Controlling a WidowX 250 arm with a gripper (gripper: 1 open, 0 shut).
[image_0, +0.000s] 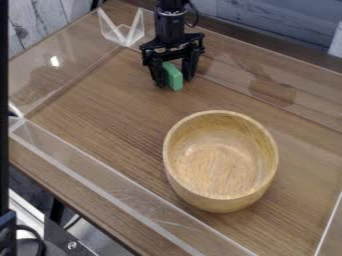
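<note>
My black gripper (173, 56) is low at the upper middle of the camera view, around a small green object (173, 78) on the wooden table. Its dark fingers sit on either side of the object's upper part. Whether they grip it or only stand around it is hard to make out at this size.
A large light wooden bowl (221, 160) takes up the lower right of the table. A clear angular object (120, 28) stands at the back left, near the wall. The middle and left of the table are otherwise bare.
</note>
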